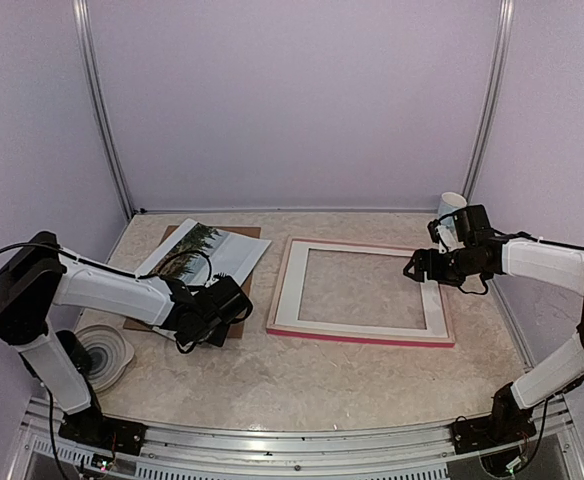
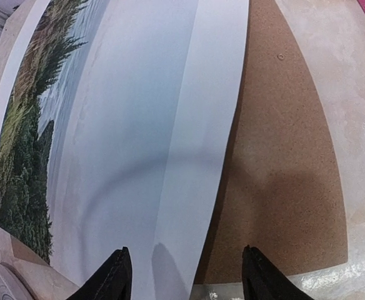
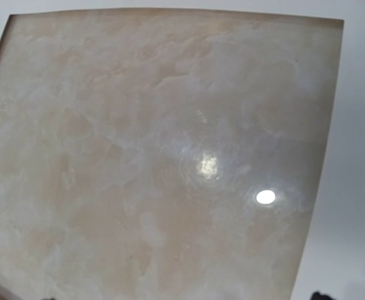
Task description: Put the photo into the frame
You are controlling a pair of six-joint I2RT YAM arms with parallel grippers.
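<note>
The photo [image 1: 227,250], a landscape print with trees and pale sky [image 2: 114,125], lies on a brown board [image 2: 282,187] at the left. My left gripper is open over the photo's near end, its white edge between the fingertips with no visible grip. The frame [image 1: 284,310], white with a pink rim, lies empty at centre right, marble surface showing through its opening. My right gripper [image 1: 417,265] is over the frame's right side; in the right wrist view only its fingertips show at the bottom edge, and the frame's white border [image 3: 345,156] fills the right.
A stack of round lids [image 1: 107,355] sits at the front left. A white cup [image 1: 452,200] stands at the back right, behind my right arm. The front middle of the table is clear.
</note>
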